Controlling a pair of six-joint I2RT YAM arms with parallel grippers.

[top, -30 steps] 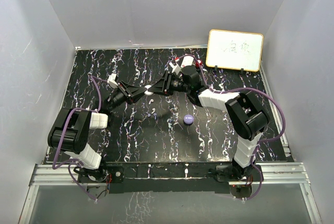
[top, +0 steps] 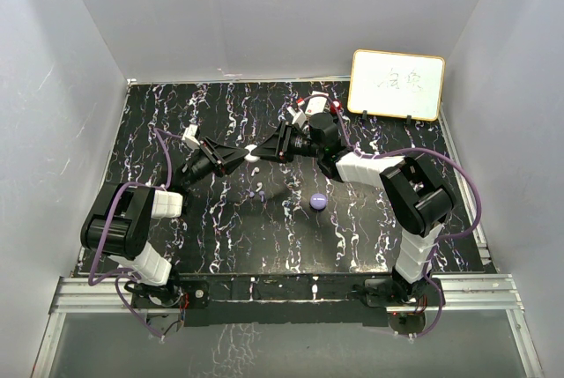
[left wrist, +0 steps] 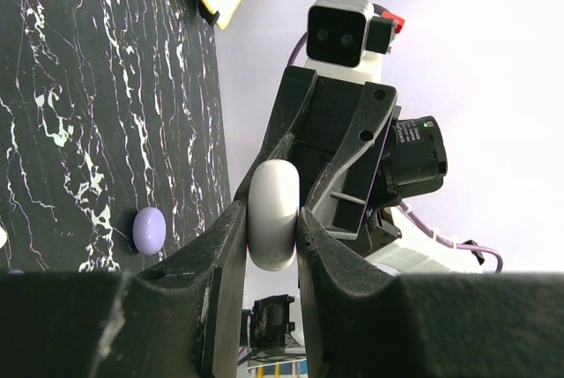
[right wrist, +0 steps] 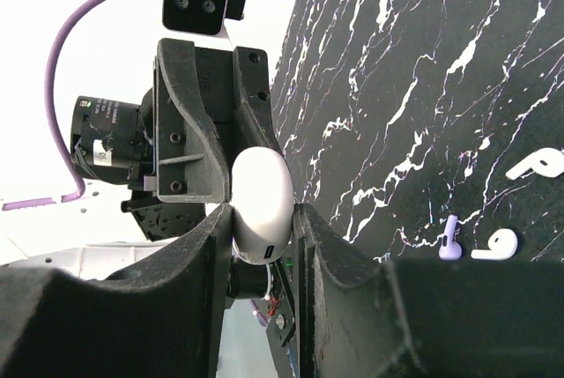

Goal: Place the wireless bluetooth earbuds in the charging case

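Note:
A white, rounded charging case [top: 252, 153] is held off the table between both arms, and its lid looks closed. My left gripper is shut on one side of the case. From the opposite side, my right gripper is shut on it too; a small dark slot shows on the white shell in the right wrist view. Two white earbuds [right wrist: 539, 163] lie apart on the table, along with two purple earbuds [right wrist: 450, 241]. A second, purple case [top: 318, 202] rests closed on the table to the right of the earbuds.
A whiteboard [top: 397, 83] stands at the back right. Some white and red items [top: 336, 107] lie behind the right gripper, partly hidden by it. The front of the dark marbled table [top: 256, 246] is clear.

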